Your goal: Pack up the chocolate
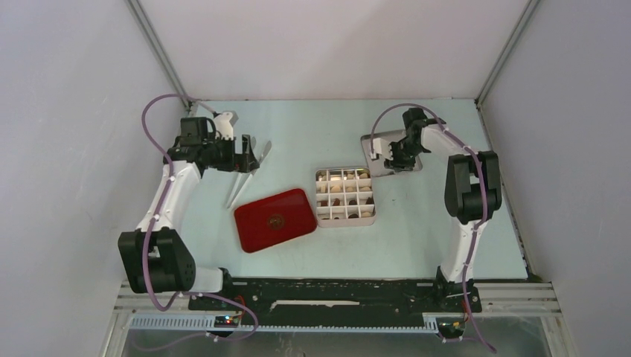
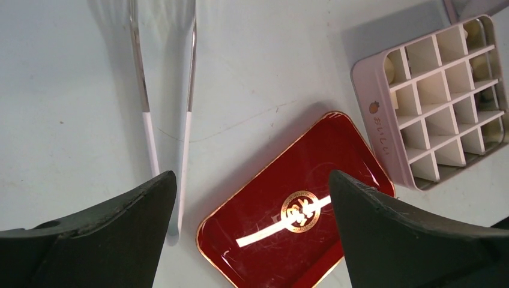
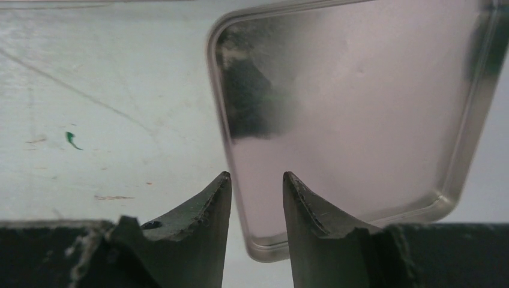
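A pink divided box (image 1: 345, 221) with small chocolates in several compartments stands mid-table. A red tray (image 1: 257, 232) lies left of it. My left gripper is open, high over the table's left part, nothing between its fingers. My right gripper is part open over the metal tray (image 3: 372, 96) at the back right, with nothing between its fingertips. In the right wrist view that tray is bare, apart from dark shadows or reflections.
Two long white utensils (image 2: 185, 144), like tongs or spatulas, lie behind the red tray's left end. The back middle and front right of the table are clear.
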